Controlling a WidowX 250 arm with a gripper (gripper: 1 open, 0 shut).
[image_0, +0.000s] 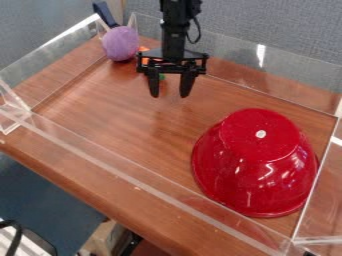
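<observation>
My black gripper (170, 85) hangs at the back of the wooden tray area, open, its two fingers apart with nothing visible between them. Partly hidden behind it, an orange object (142, 53) lies just right of a purple ball-like item (119, 43). A large upturned red bowl (251, 165) fills the right front.
Clear low walls border the wooden surface (127, 135); a blue item (103, 14) stands at the back left corner outside or by the wall. The middle and left of the surface are free.
</observation>
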